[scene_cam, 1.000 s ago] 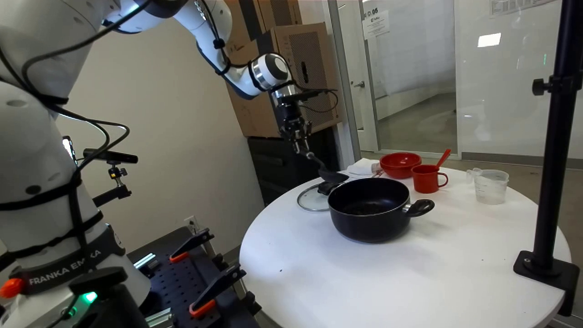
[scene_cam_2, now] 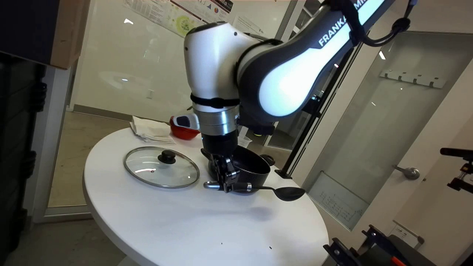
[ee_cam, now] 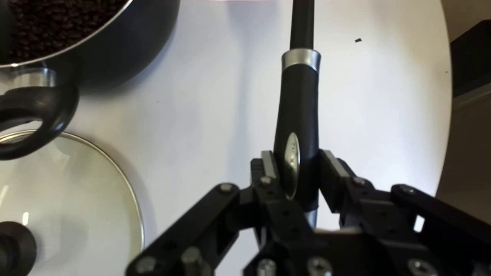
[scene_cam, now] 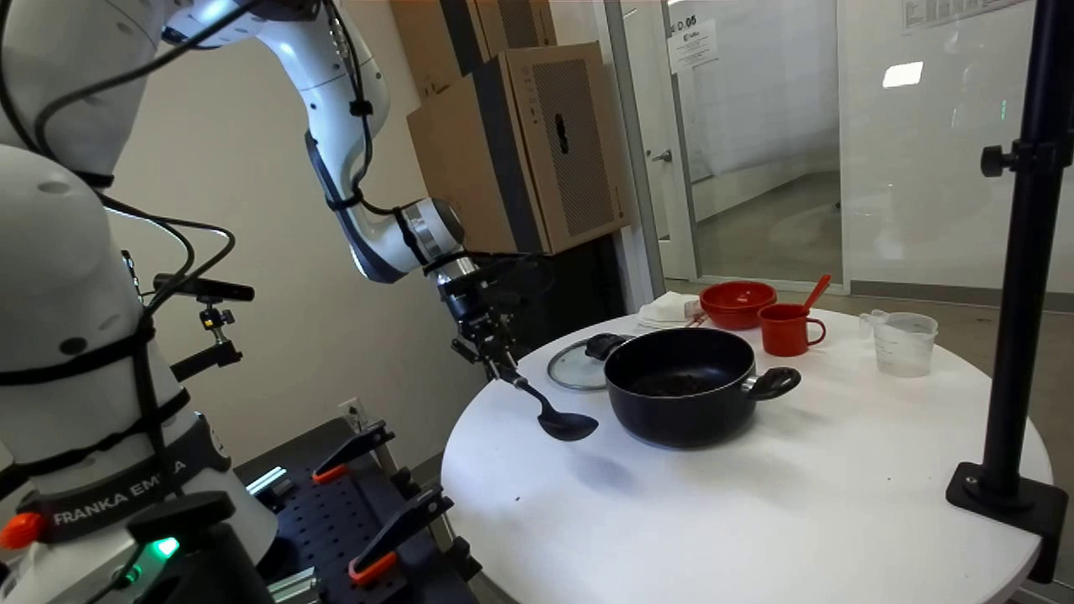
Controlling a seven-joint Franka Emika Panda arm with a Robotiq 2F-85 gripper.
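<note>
My gripper is shut on the handle of a black spoon [ee_cam: 298,99], which has silver trim. In exterior view 1 the spoon's bowl [scene_cam: 568,426] hangs a little above the white table, in front and to the left of the black pot [scene_cam: 680,403]; its shadow falls below it. The spoon's bowl [scene_cam_2: 289,193] looks empty in exterior view 2. Dark beans [ee_cam: 60,27] lie in the pot, at the upper left of the wrist view. A glass lid [ee_cam: 78,197] with a black knob rests flat on the table beside the pot.
Behind the pot stand a red mug [scene_cam: 785,330] with a red utensil in it, a red bowl [scene_cam: 737,304], white cloths [scene_cam: 669,309] and a clear measuring cup [scene_cam: 904,346]. A black post [scene_cam: 1017,302] rises at the table's right edge. The table's front [scene_cam: 705,523] is clear.
With the spoon in its grip, my gripper has come lower and to the left in exterior view 1. The spoon's bowl went from above the pot's left handle to the pot's near left side.
</note>
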